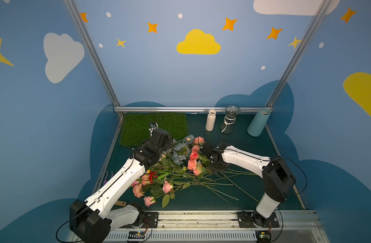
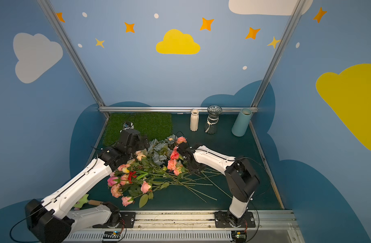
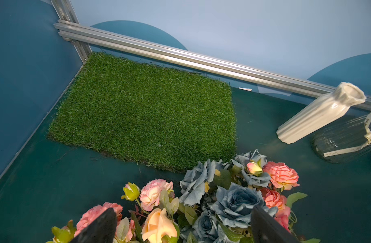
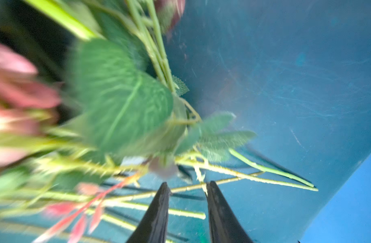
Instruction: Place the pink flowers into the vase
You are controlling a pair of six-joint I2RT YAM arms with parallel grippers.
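Note:
Pink and coral flowers lie in a mixed pile; a coral cluster (image 1: 192,164) sits at its right side, and a paler pink rose (image 1: 167,187) lies lower. My right gripper is low over the stems just right of that cluster. In the right wrist view the right gripper is part open, with thin stems (image 4: 226,172) crossing beyond its tips and nothing clearly held. Blurred pink petals (image 4: 15,85) show at left. My left gripper hangs open above the pile's far side. At the back stand a white vase (image 1: 210,120), a glass vase (image 1: 229,123) and a teal vase (image 1: 258,122).
A grass mat (image 1: 141,125) covers the back left. Blue-grey roses (image 3: 238,202) and a red flower (image 1: 152,176) share the pile, their stems tangled. Free table lies between the pile and the vases, and at the front right.

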